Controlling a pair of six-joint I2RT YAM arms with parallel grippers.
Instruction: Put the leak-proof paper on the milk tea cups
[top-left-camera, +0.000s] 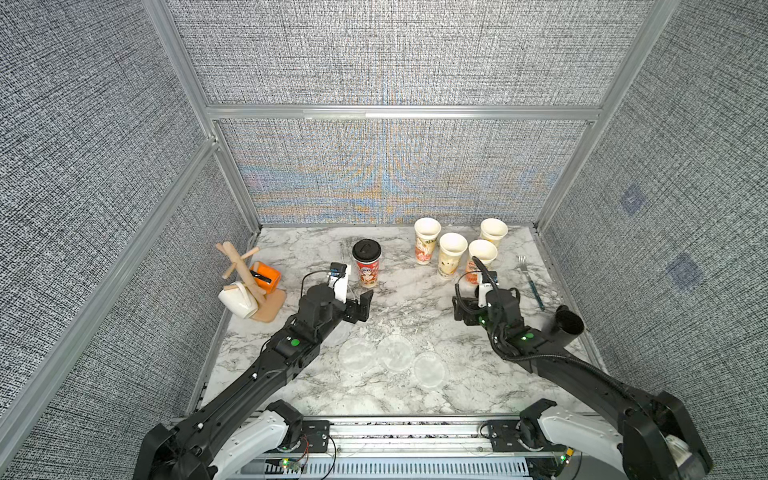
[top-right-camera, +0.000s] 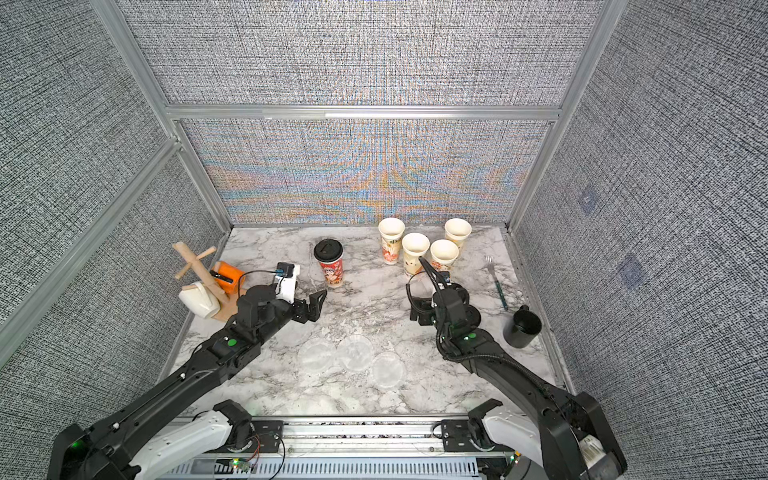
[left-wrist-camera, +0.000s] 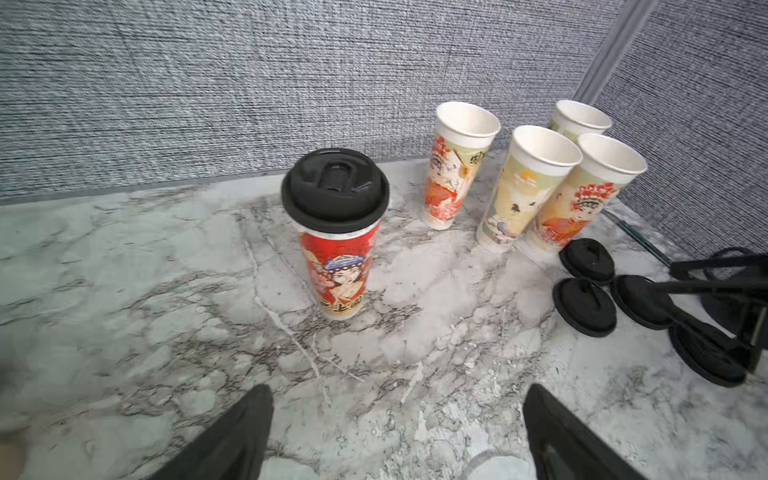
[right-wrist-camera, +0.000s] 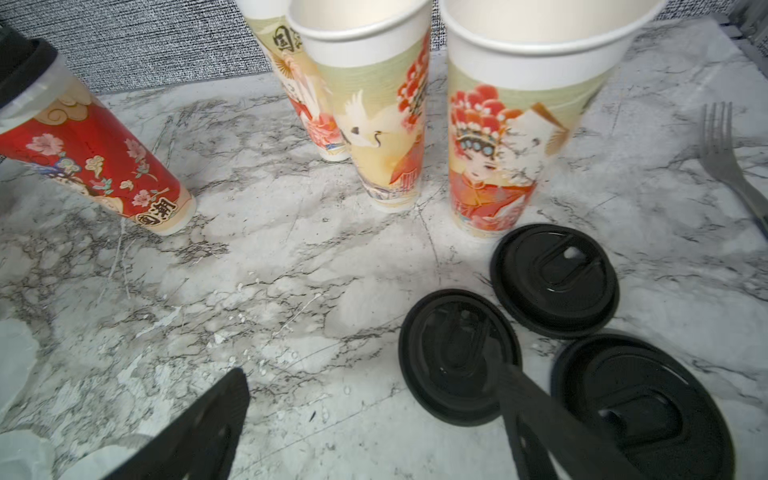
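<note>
A red patterned cup (top-left-camera: 368, 273) wearing a black lid (left-wrist-camera: 336, 189) stands upright at the left of the cup area. Right of it are several open-topped cups, including a crane-patterned cup (right-wrist-camera: 370, 120) and an opera-figure cup (right-wrist-camera: 496, 148). Several translucent paper discs (top-left-camera: 395, 353) lie flat on the front middle of the table. My left gripper is open and empty, in front of the red cup. Open as well, my right gripper is over the table beside several loose black lids (right-wrist-camera: 460, 356), with nothing between its fingers.
A black mug (top-right-camera: 522, 327) and a fork (top-right-camera: 496, 284) are at the right. Wooden crossed sticks (top-left-camera: 244, 276), a white container (top-left-camera: 237, 301) and an orange object (top-left-camera: 269, 277) occupy the left. Bare marble lies between the red cup and the discs.
</note>
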